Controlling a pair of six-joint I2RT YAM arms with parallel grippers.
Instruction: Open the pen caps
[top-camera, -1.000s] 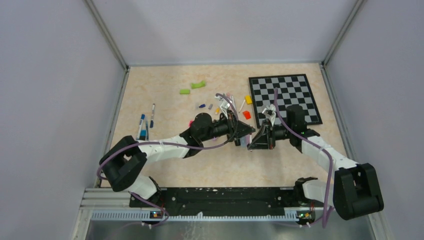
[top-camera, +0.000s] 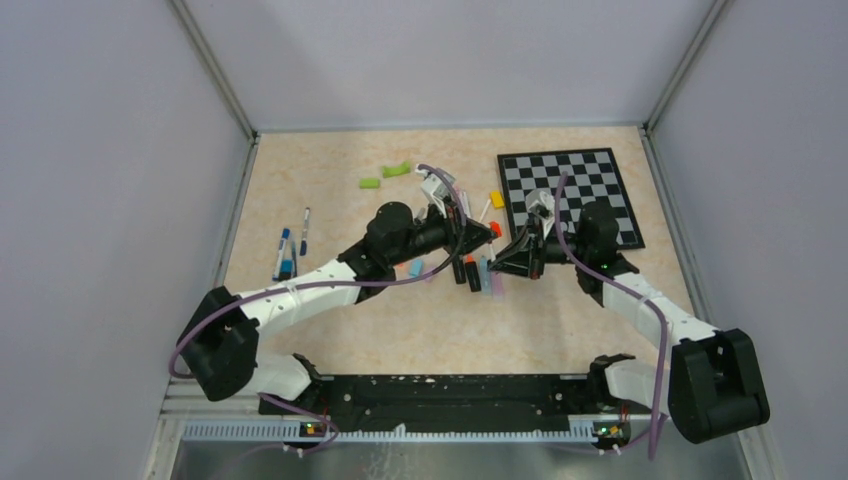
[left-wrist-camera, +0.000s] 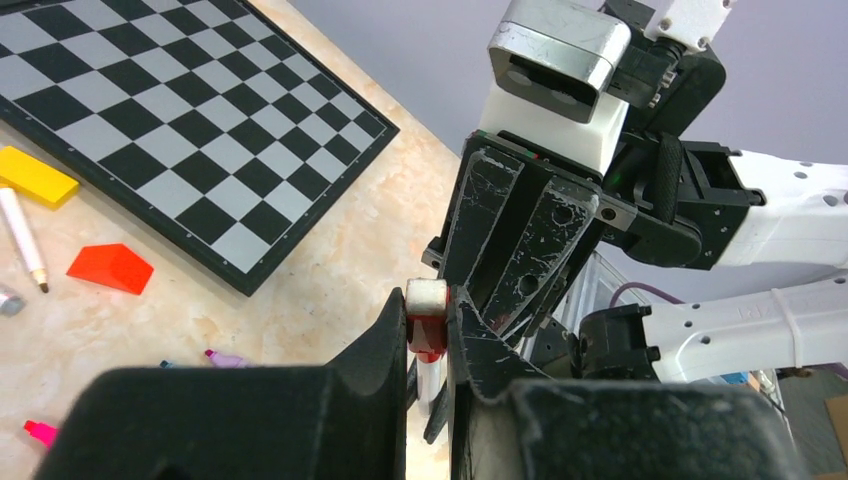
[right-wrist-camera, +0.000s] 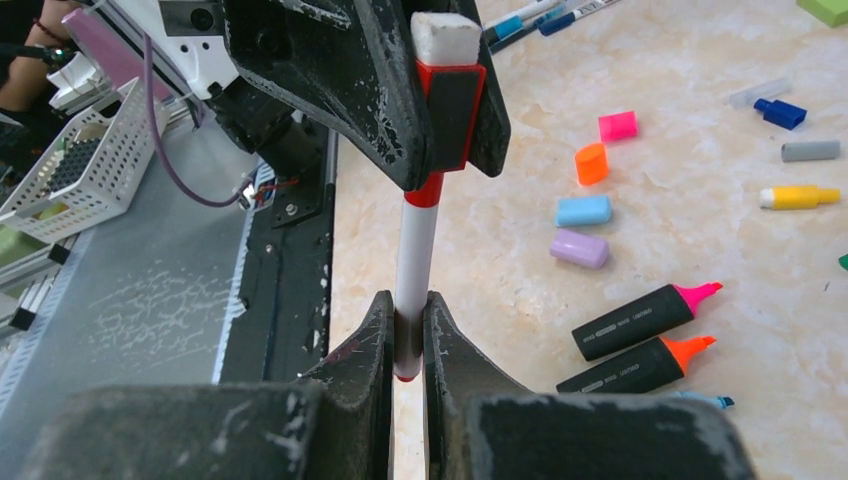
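One white marker (right-wrist-camera: 417, 245) with a red cap (right-wrist-camera: 447, 110) and a white tip stands nearly upright between my two grippers. My left gripper is shut on the cap end. Lower down, my right gripper is shut on the white barrel. Cap and barrel are still in line, and a red stretch shows just under the left fingers; whether the cap has loosened I cannot tell. Uncapped black highlighters with pink (right-wrist-camera: 640, 318) and orange (right-wrist-camera: 640, 365) tips lie on the table.
Loose caps, among them a light blue cap (right-wrist-camera: 584, 210) and a purple cap (right-wrist-camera: 579, 248), are scattered beside the highlighters. A chessboard (top-camera: 503, 190) lies at the back right. Blue pens (top-camera: 281, 254) rest at the left. The front table area is clear.
In the top view both grippers have moved toward the back of the table and slightly left, staying close together with the marker between them.
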